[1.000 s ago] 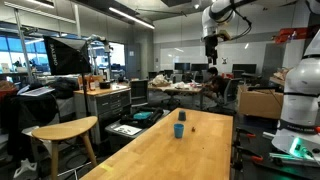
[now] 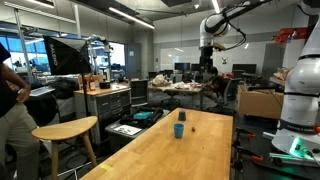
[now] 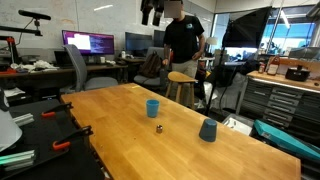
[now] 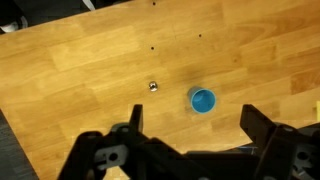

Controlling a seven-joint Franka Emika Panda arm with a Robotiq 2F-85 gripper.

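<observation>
A blue cup (image 2: 178, 131) stands upright on the wooden table (image 2: 165, 158); in the wrist view its round opening (image 4: 202, 99) faces me. Near it lies a tiny object (image 3: 159, 128), too small to identify, also visible in the wrist view as a little dark-and-light piece (image 4: 153, 86). A dark blue-grey cup (image 3: 208, 130) stands apart from them, with its wider end down. High above the table, well clear of everything on it, my gripper is open, its fingers wide apart and nothing between them.
A person (image 3: 184, 42) stands beyond the table, close to a round wooden stool (image 3: 183, 77). A black softbox lamp (image 2: 67, 57) rises beside the table. Much of the tabletop is bare.
The raised arm and gripper have shifted slightly to the left and lower in exterior view 1. The cups have not moved.
</observation>
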